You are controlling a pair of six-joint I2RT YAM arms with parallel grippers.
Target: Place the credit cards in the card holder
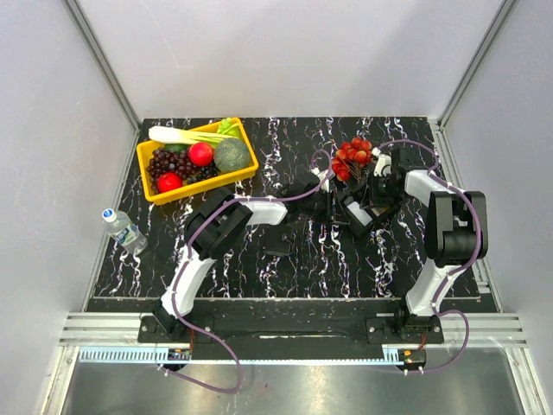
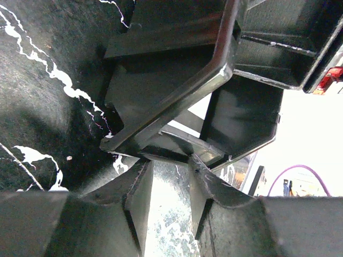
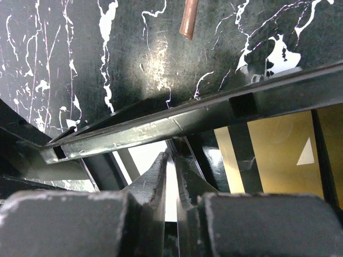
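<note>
The black card holder [image 1: 357, 226] sits right of centre in the top view, with a white card [image 1: 361, 213] and a gold card [image 3: 284, 152] lying in its compartments. My left gripper is at the holder's left end, fingers part open. The holder's rim [image 2: 177, 101] passes just beyond its fingertips, and no card shows between them. Over the holder, my right gripper points down with a narrow gap between its fingers. White card surface shows through that gap; whether the fingers touch it, I cannot tell.
A flat black piece [image 1: 277, 246] lies on the table front of centre. Red tomatoes [image 1: 354, 156] are just behind the holder. The yellow basket [image 1: 200, 193] of produce stands back left, a water bottle [image 1: 125, 232] at far left. The front table is mostly clear.
</note>
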